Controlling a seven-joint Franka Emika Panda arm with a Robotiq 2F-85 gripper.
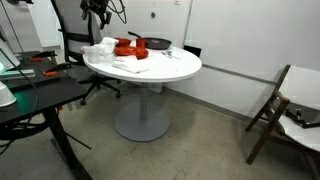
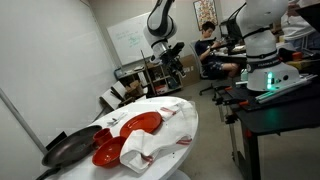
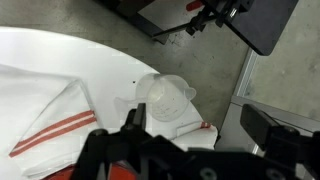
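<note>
My gripper hangs above the far side of the round white table, its dark fingers apart and nothing seen between them. It also shows at the top left of exterior view 1, as the dark gripper. Below it in the wrist view, a whitish, see-through cup or bowl stands near the table's edge. A white cloth with red stripes lies to the left. Part of a red plate is visible at the bottom, mostly behind the gripper.
Exterior view 2 shows a red plate, a red bowl, a dark pan and a striped cloth on the table. A black bench stands beside it. The table's right side is mostly clear.
</note>
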